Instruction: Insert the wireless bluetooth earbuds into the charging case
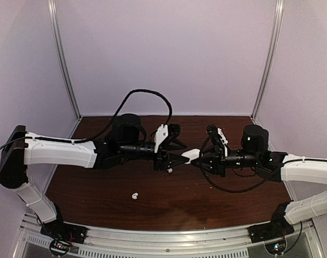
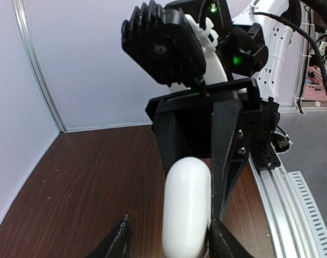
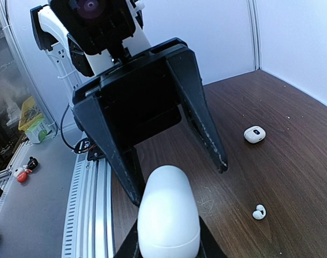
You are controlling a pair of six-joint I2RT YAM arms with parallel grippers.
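Note:
A white charging case (image 1: 190,156) is held upright in my right gripper, as the right wrist view shows. My left gripper reaches to it from the left, fingers apart around its near end; whether they grip it is unclear. Two small white earbud pieces lie on the table, one near the front left (image 1: 135,195), another near the middle (image 1: 169,170). In the right wrist view an earbud (image 3: 259,212) lies below the arms.
A small white oval object (image 3: 254,134) lies on the brown table (image 1: 99,193), farther off in the right wrist view. Light walls surround the table, and metal rails run along its front edge.

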